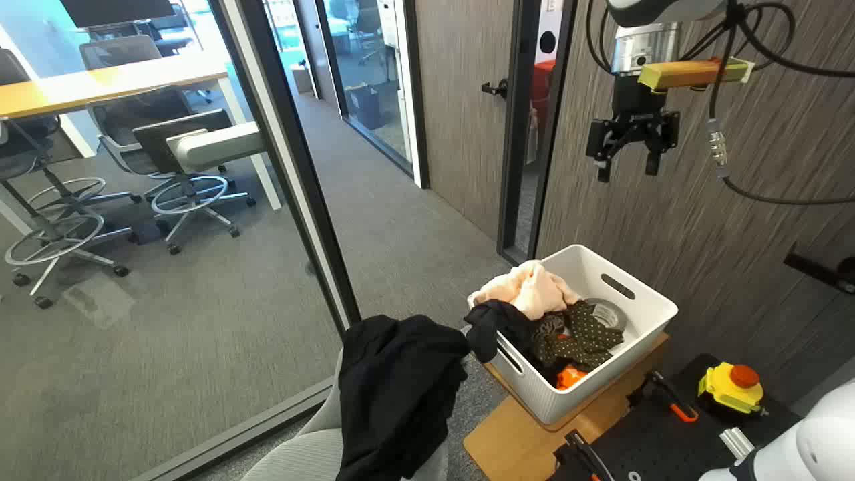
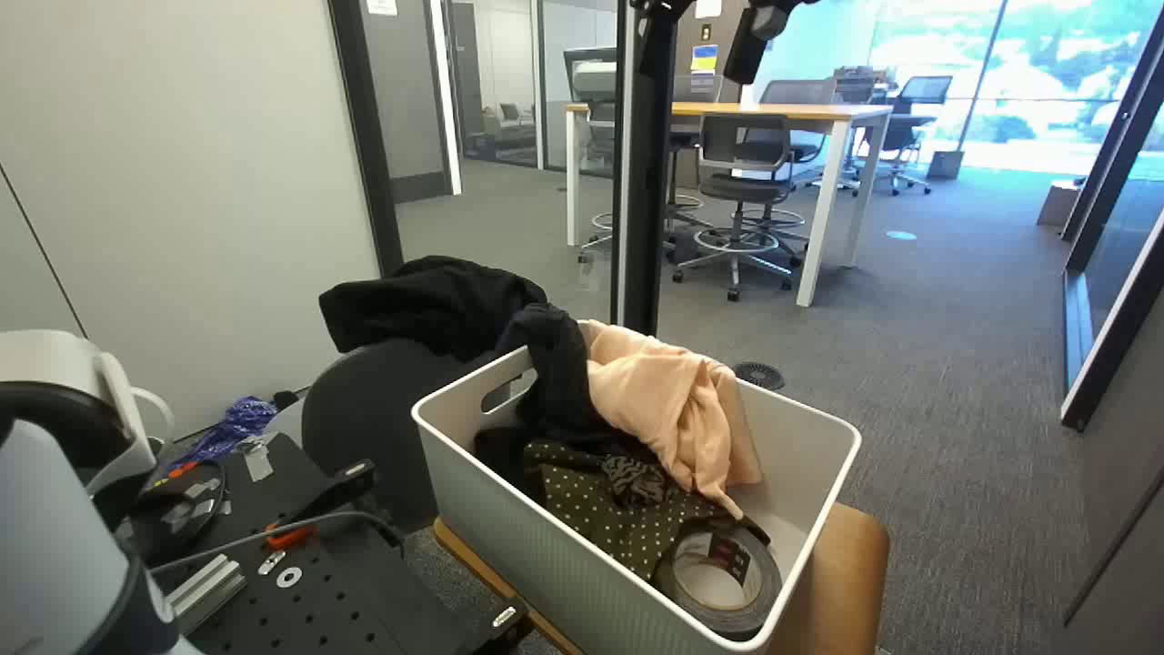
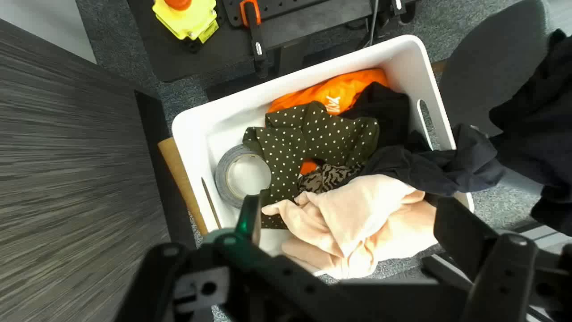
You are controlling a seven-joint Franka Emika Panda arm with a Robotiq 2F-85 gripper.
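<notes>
High above a white bin (image 1: 641, 298) my gripper (image 1: 629, 170) hangs open, its two fingers wide apart and nothing between them. Inside the bin lie a peach cloth (image 3: 370, 214), a dark green polka-dot cloth (image 3: 305, 134), an orange cloth (image 3: 335, 88) and a grey tape roll (image 3: 229, 174). The peach cloth drapes over one long side of the bin. A dark cloth (image 3: 423, 166) hangs over the handle end. In the wrist view the fingers frame the peach cloth from well above, without touching it.
A black garment (image 1: 405, 393) covers a chair beside the bin. The bin rests on a wooden stool (image 1: 513, 441). Close by is a black table (image 2: 338, 589) with clamps and a yellow emergency-stop box (image 1: 731, 388). A wood-grain wall (image 1: 769, 152) stands behind the gripper.
</notes>
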